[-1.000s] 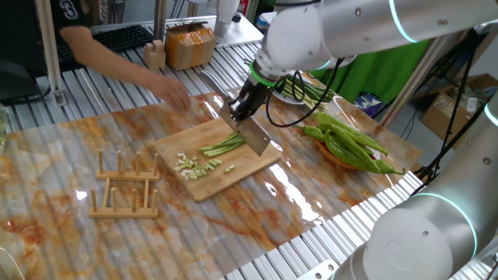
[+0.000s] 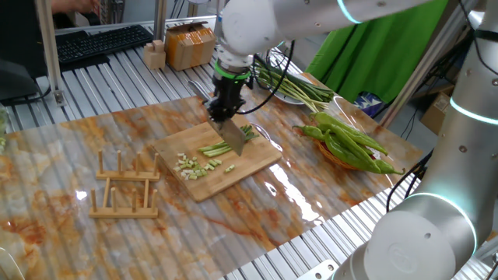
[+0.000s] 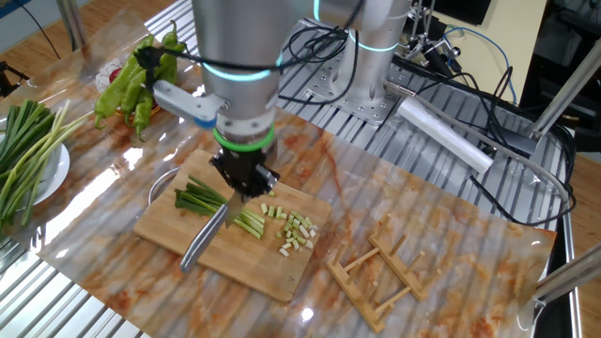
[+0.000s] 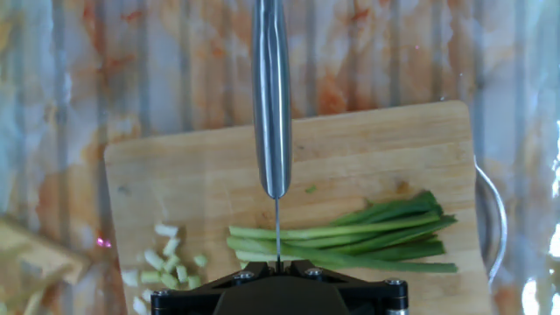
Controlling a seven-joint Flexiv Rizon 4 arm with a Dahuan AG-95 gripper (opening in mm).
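My gripper is shut on a cleaver, gripping it where blade and handle meet. The cleaver's steel handle points away from the gripper in the wrist view, and its blade hangs down over the cutting board. On the wooden cutting board lies a bunch of green onion stalks, with the blade edge-on above their pale end. Several chopped pieces lie loose beside the bunch. Whether the blade touches the stalks cannot be told.
A wooden peg rack stands left of the board. Green peppers fill a basket at the right, and a plate of long green onions stands near them. A cardboard box is at the back. Bare tabletop lies in front.
The arm has moved left in exterior view 1 with the cleaver, bringing the blade over the stalks. A person's hand that reached over the table has drawn back. The onions look unmoved.
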